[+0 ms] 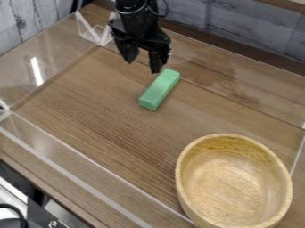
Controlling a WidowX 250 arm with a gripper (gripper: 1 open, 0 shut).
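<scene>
The black gripper [139,60] hangs at the upper middle, its two fingers spread apart and open, with nothing seen between them. A green oblong block [159,89] lies on the wooden table just below and to the right of the gripper, apart from it.
A large round yellow bowl [234,191] sits at the lower right. Clear plastic is along the upper left edge, and a black cable is at the lower left corner. The rest of the table [89,134] is bare.
</scene>
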